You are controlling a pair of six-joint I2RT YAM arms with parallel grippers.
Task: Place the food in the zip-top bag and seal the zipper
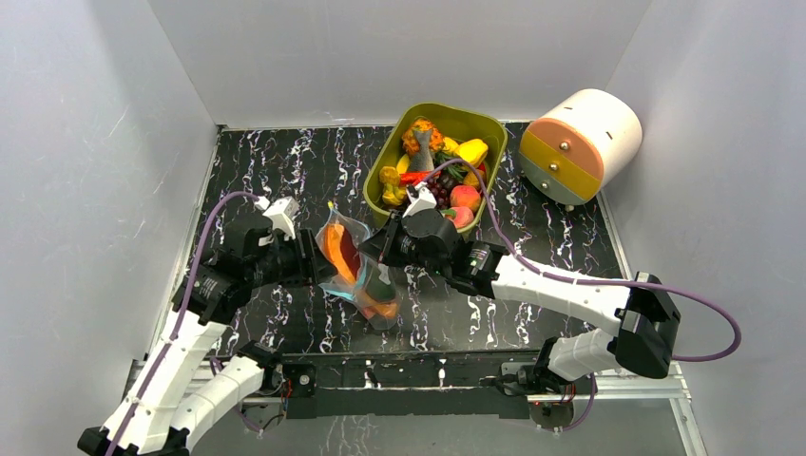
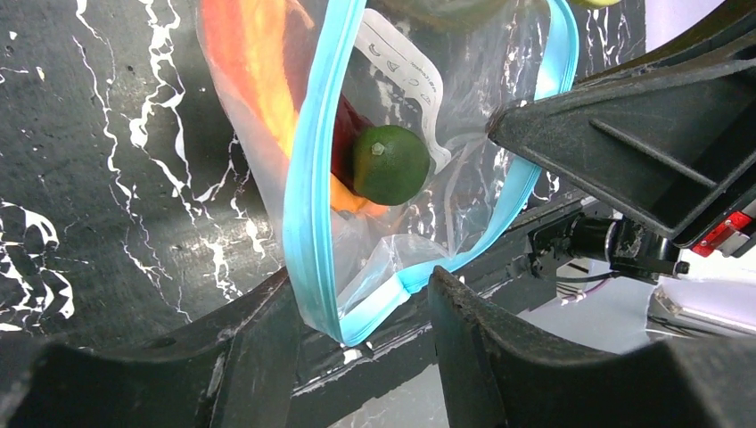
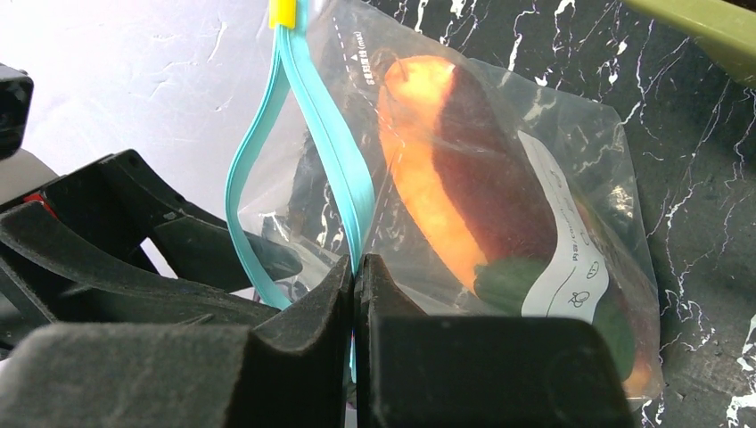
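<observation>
The clear zip bag (image 1: 387, 311) hangs between my grippers with its blue-rimmed mouth (image 2: 309, 192) gaping. Inside lie a long orange food piece (image 3: 419, 178), something dark red (image 3: 481, 169) and a green piece (image 2: 390, 165). My right gripper is shut on the bag's blue zipper strip at one side of the mouth. Opposite it, my left gripper is open, the corner of the blue rim lying between its spread fingers. A yellow slider (image 3: 283, 12) sits at one end of the zipper.
A green bin (image 1: 494, 133) full of play food stands just behind the right gripper. At the back right is a round drawer box (image 1: 594, 133). The dark marbled table (image 1: 456, 318) is bare in front of the right arm.
</observation>
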